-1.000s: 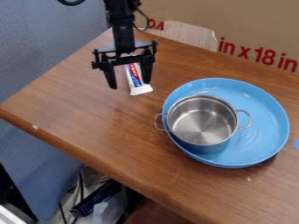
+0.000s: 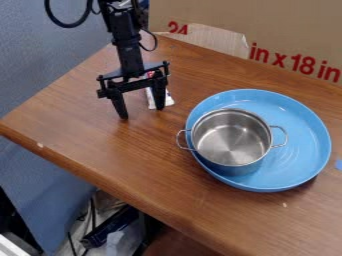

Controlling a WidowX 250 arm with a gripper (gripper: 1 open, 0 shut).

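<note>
The black gripper [image 2: 140, 104] is low over the left-middle of the wooden table, its two fingers pointing down and spread apart, open. Behind it, largely hidden by the gripper, lies a white tube [image 2: 166, 101] with red markings. Nothing shows clearly between the fingers; whether they straddle the tube I cannot tell. To the right a steel pot [image 2: 233, 138] with two handles sits in a blue plate [image 2: 290, 119].
A cardboard box [image 2: 279, 35] stands along the back of the table. The table [image 2: 114, 160] is clear at front left, with its edge dropping to cables and items below.
The gripper has come lower and slightly toward the front left, now covering more of the tube. The pot and plate are unchanged.
</note>
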